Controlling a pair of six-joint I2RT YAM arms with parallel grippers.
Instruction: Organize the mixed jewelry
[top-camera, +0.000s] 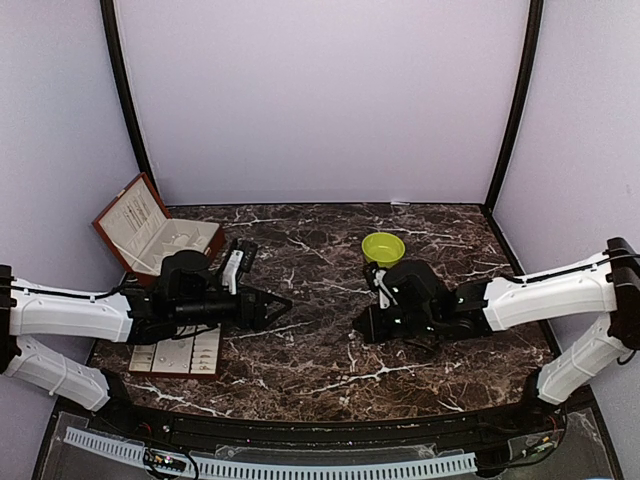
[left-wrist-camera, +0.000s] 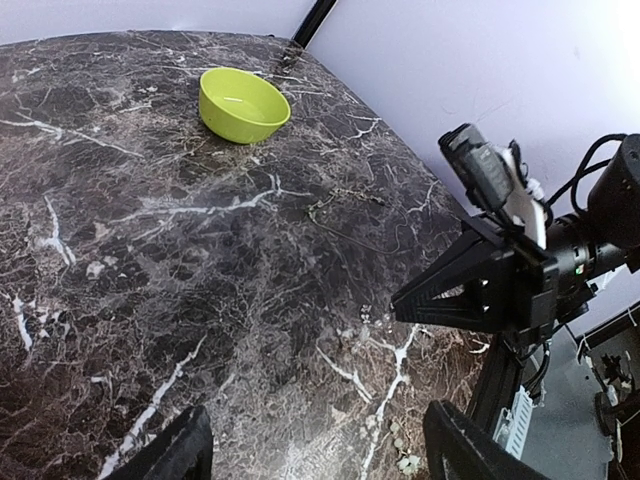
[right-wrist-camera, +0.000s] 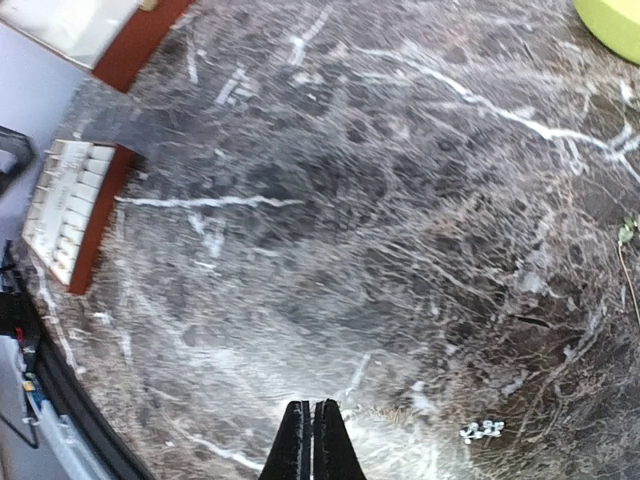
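My left gripper (top-camera: 268, 308) hangs near the jewelry tray (top-camera: 173, 360) at the left; in its own view the fingertips are apart with nothing between. My right gripper is shut, nothing visible between its fingers, above the table right of centre. A small silvery piece of jewelry (right-wrist-camera: 482, 429) lies near it. A thin chain (left-wrist-camera: 355, 237) lies on the table's right side. The open jewelry case (top-camera: 172, 238) stands at back left.
A green bowl (top-camera: 383, 250) stands at the back right. The middle of the marble table (top-camera: 310, 250) is mostly clear. Walls border the back and sides.
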